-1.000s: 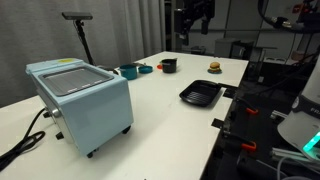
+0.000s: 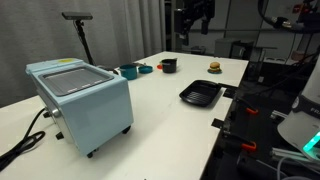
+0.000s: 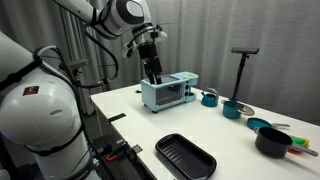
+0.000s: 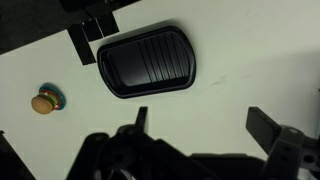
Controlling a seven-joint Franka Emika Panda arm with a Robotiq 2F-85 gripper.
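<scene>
My gripper hangs open above the white table, its two dark fingers wide apart at the bottom of the wrist view. Nothing is between them. A black ribbed tray (image 4: 148, 61) lies flat on the table ahead of the fingers, clear of them. The same black tray (image 2: 203, 93) shows below and in front of the gripper (image 2: 194, 40) in exterior view 1. A toy burger (image 4: 47, 98) sits left of the tray in the wrist view. The light-blue toaster oven (image 2: 84, 98) stands at the left in exterior view 1, apart from the gripper.
A black pot (image 3: 273, 143) and teal cookware (image 3: 231, 108) stand along the table's far part, with a blue kettle (image 3: 209, 97) close to the oven. Bare white tabletop (image 2: 155, 125) lies between oven and tray. Dark tape (image 4: 82, 44) marks the edge near the tray.
</scene>
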